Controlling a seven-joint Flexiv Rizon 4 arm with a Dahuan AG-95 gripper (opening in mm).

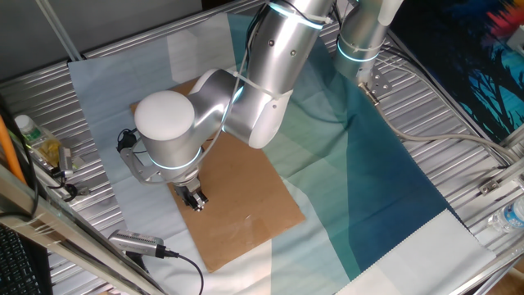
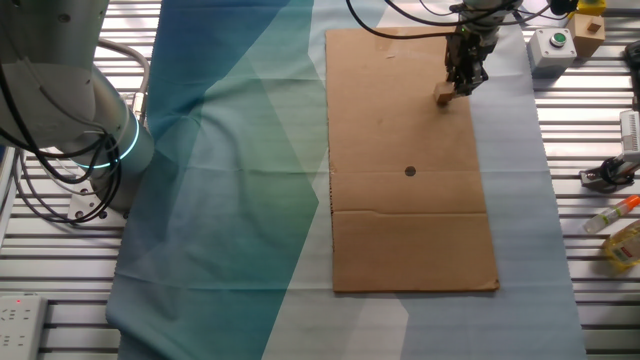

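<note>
My gripper (image 1: 196, 201) points down low over the cardboard sheet (image 1: 246, 201), near its left edge in exterior view 1. In exterior view 2 the gripper (image 2: 466, 78) is at the sheet's upper right edge. A small tan block (image 2: 443, 93) shows right at its fingers there; whether it is clasped or just beside them I cannot tell. That block cannot be made out in exterior view 1. A small dark round spot or disc (image 2: 410, 171) lies on the middle of the cardboard, hidden by the arm in the other view.
A patterned cloth (image 2: 230, 200) covers the slatted metal table. Beyond its right edge in exterior view 2 are a button box (image 2: 551, 50), a camera-like device (image 2: 607, 176) and bottles (image 2: 625, 244). Most of the cardboard and the teal cloth is clear.
</note>
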